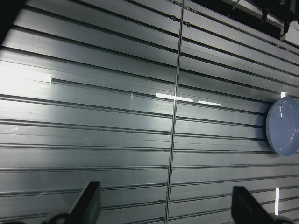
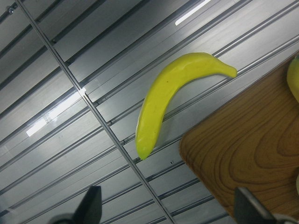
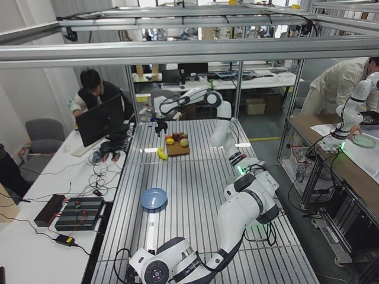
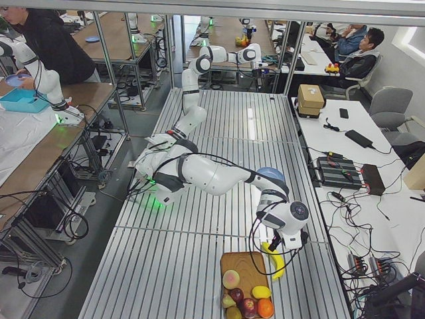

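Note:
A yellow banana (image 2: 170, 86) lies on the slatted metal table beside a wooden board (image 2: 238, 140), which holds several fruits, among them an orange (image 4: 264, 308) and a lemon (image 4: 261, 292). A blue plate (image 1: 282, 126) lies on the table, at the right edge of the left wrist view. My left gripper is over bare slats near the plate. My right gripper hangs above the banana and board's corner. Both show their two fingertips wide apart at the bottom of their wrist views, nothing between them.
The middle of the slatted table (image 3: 183, 180) is clear. White side desks (image 4: 339, 193) carry electronics, cables and a monitor. Metal frame posts stand round the table, and other arms work at neighbouring tables.

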